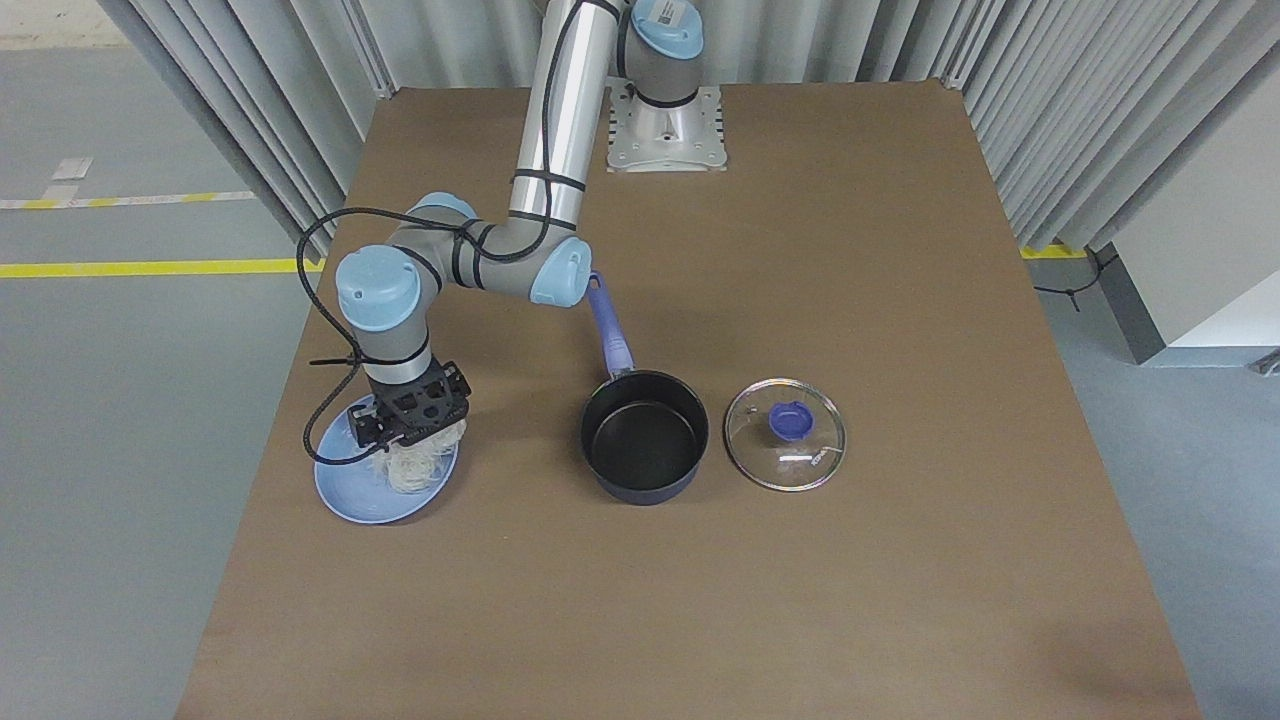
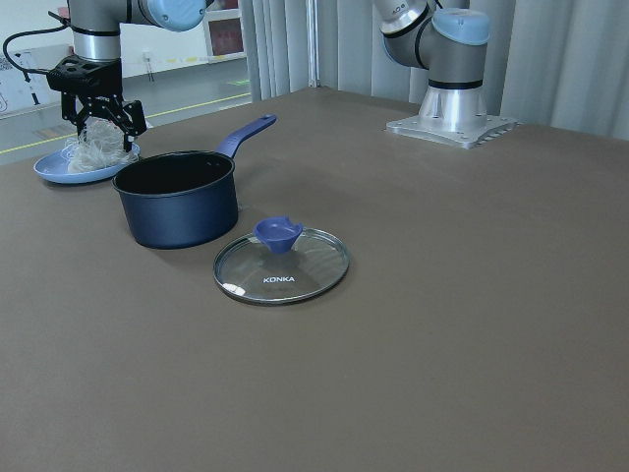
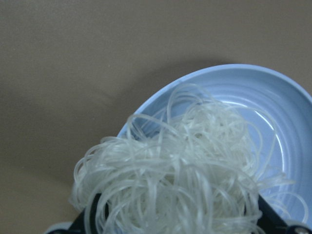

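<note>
My gripper (image 1: pixel 402 426) is down over a blue plate (image 1: pixel 366 492) on the left side of the table, at a pile of white, thin noodles (image 1: pixel 426 462). In the wrist view the noodles (image 3: pixel 170 165) fill the lower middle and largely hide the fingers, so whether they are open or shut on them is unclear. To the right stands a dark blue saucepan (image 1: pixel 643 438) with a long purple handle, empty inside. A glass lid (image 1: pixel 780 462) with a blue knob lies right of the pan.
The brown table (image 1: pixel 900 576) is clear at the front and right. The robot base (image 1: pixel 666 150) stands at the back centre. The pan's handle (image 1: pixel 609 330) points toward the back, near the arm.
</note>
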